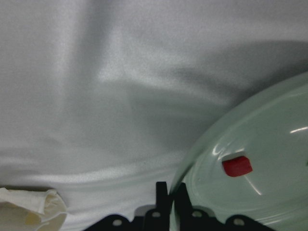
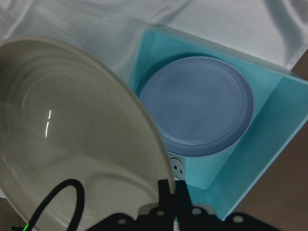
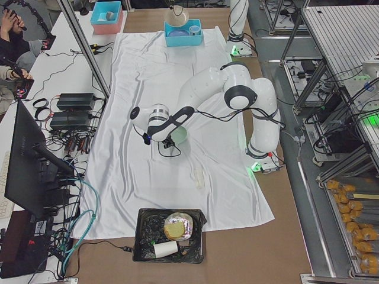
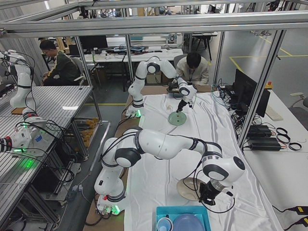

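Observation:
My left gripper is shut on the rim of a green plate with a small red piece on it; the plate also shows in the camera right view. My right gripper is shut on the rim of a beige bowl, which hangs over the edge of a blue bin holding a blue plate and a cup, as the camera right view shows. A folded pale cloth lies beside the green plate in the left wrist view.
A black tray with a foil dish and a white paper cup sits at the near edge. Monitors and cables line the left side. The middle of the white cloth is mostly clear.

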